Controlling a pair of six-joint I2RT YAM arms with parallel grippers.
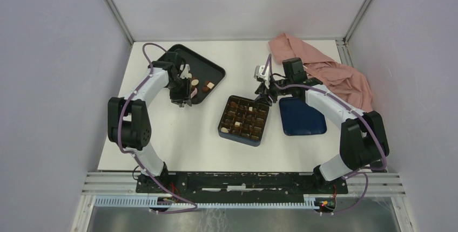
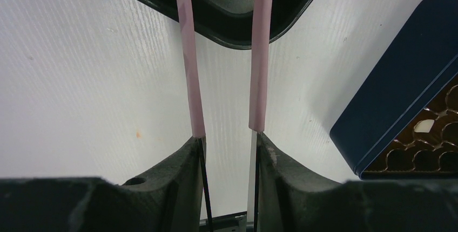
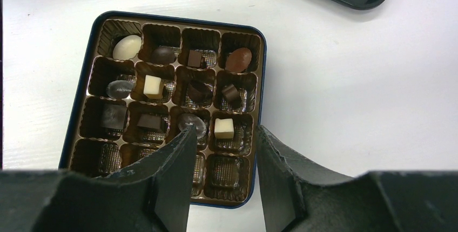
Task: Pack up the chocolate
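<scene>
A chocolate box [image 1: 243, 121] with brown compartments, many holding dark, milk and white pieces, sits mid-table; several lower compartments in the right wrist view are empty. My left gripper [image 1: 186, 94] is at the near edge of the black tray [image 1: 200, 59], which holds a few chocolates. The arms of its pink tongs [image 2: 259, 81] stand well apart; their tips are out of the left wrist view's frame. My right gripper [image 1: 262, 94] hangs over the box's upper right, its fingers [image 3: 173, 183] apart with nothing seen held.
A navy tray [image 1: 302, 124] lies right of the box, and a pink cloth [image 1: 335, 75] is bunched at the back right. The table's front left is clear.
</scene>
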